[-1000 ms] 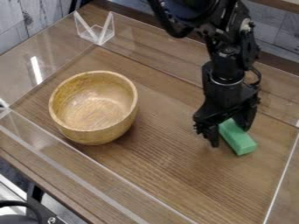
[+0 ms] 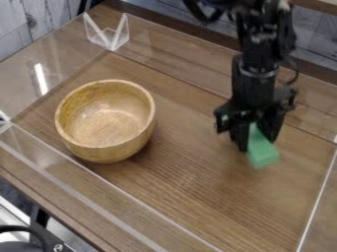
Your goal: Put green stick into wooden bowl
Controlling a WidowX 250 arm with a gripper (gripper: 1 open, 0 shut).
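Note:
On the right side of the camera view, my dark gripper (image 2: 253,136) is shut on the green stick (image 2: 263,155). One end of the stick shows below the fingers; the upper part is held between them. The view is blurred there, so the gap beneath the stick is hard to judge. The wooden bowl (image 2: 145,106) stands upright at the left, empty, well apart from the gripper.
A clear V-shaped holder (image 2: 108,32) stands at the back left. Dark cables (image 2: 30,234) lie at the lower left, off the table. Bare brown tabletop (image 2: 178,192) spreads between bowl and gripper and along the front.
The gripper has closed around the green stick. Stick and gripper now appear slightly higher and further left than before, and the stick has turned a little. The bowl has not moved.

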